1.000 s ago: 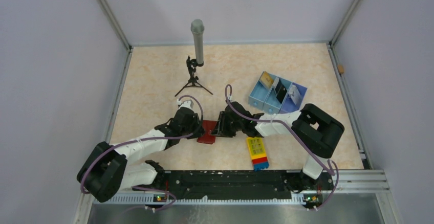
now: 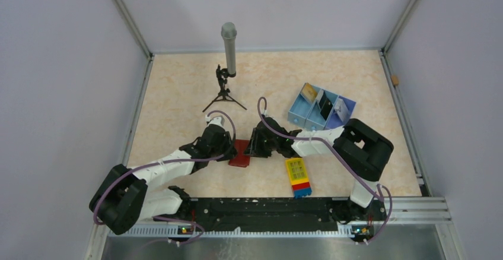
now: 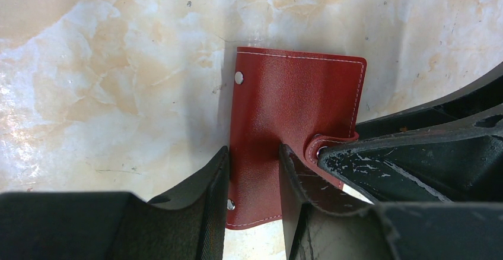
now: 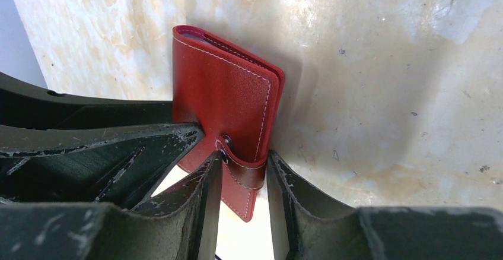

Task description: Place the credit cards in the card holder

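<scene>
The dark red card holder (image 2: 241, 161) lies on the table between both grippers, its flap strap unfastened. In the left wrist view, my left gripper is shut on the studded side of the holder (image 3: 273, 105). My right gripper is part open, its fingers either side of the strap (image 4: 244, 174) at the opposite edge. A yellowish card (image 2: 309, 92), a dark card (image 2: 325, 106) and a pale card (image 2: 342, 110) stand in separate compartments of the blue tray (image 2: 298, 119).
A yellow, red and blue toy-brick block (image 2: 297, 174) lies below the right arm. Behind the left gripper a small black tripod (image 2: 223, 91) carries a grey post (image 2: 229, 52). The table's back left is clear except for the tripod and its post.
My right gripper and arm have shifted slightly left, toward the holder's strap edge. The left arm, the holder and the tray have stayed in place.
</scene>
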